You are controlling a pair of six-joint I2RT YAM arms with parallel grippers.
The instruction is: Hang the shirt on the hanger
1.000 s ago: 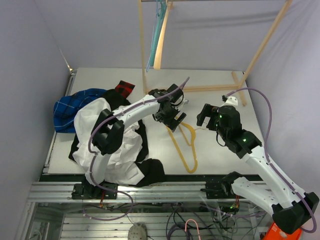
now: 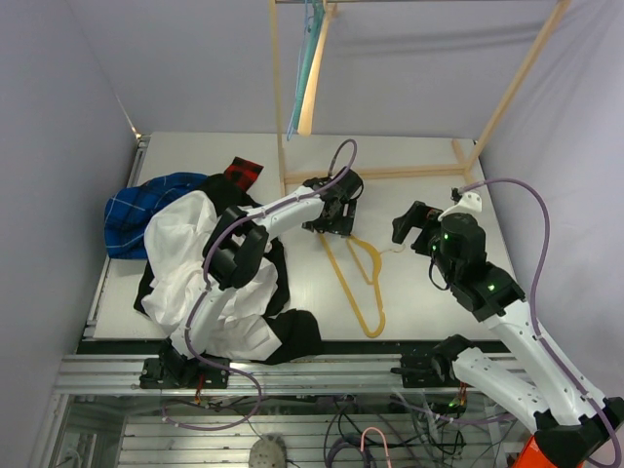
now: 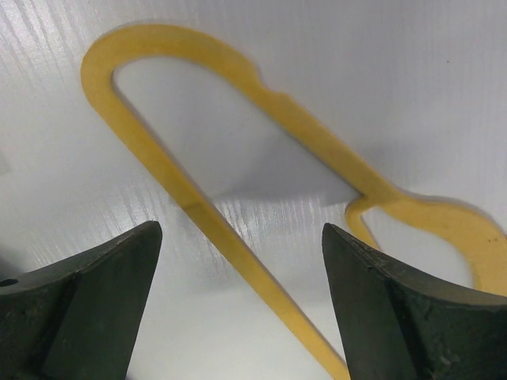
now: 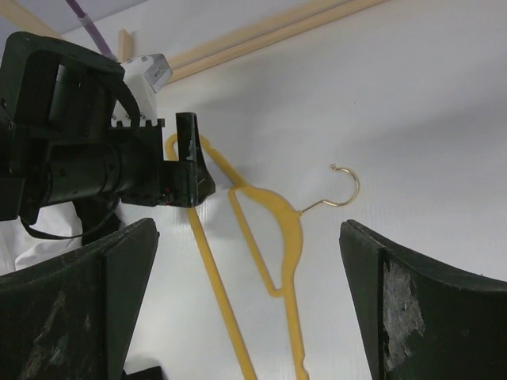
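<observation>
A yellow hanger point(image 2: 348, 289) lies flat on the white table, its metal hook point(image 4: 345, 188) pointing right. Over the hanger's far end is my left gripper point(image 2: 331, 229), open. In the left wrist view the hanger's bottom bar point(image 3: 238, 252) runs between the spread fingers, untouched as far as I can see. To the right of the hanger, my right gripper point(image 2: 407, 226) hangs open and empty above the table. A crumpled heap of white cloth point(image 2: 185, 252) and black cloth point(image 2: 297, 333) lies on the left; which piece is the shirt I cannot tell.
Blue plaid cloth point(image 2: 136, 216) and red plaid cloth point(image 2: 243, 173) lie by the heap. A wooden rack point(image 2: 405, 172) stands at the back, a teal hanger point(image 2: 307, 78) and a wooden one on its top bar. Bare table surrounds the yellow hanger's near and right sides.
The left gripper has turned and shifted slightly back over the hanger's far end. My right gripper has drifted a little to the right. Hanger and cloth stay where they were.
</observation>
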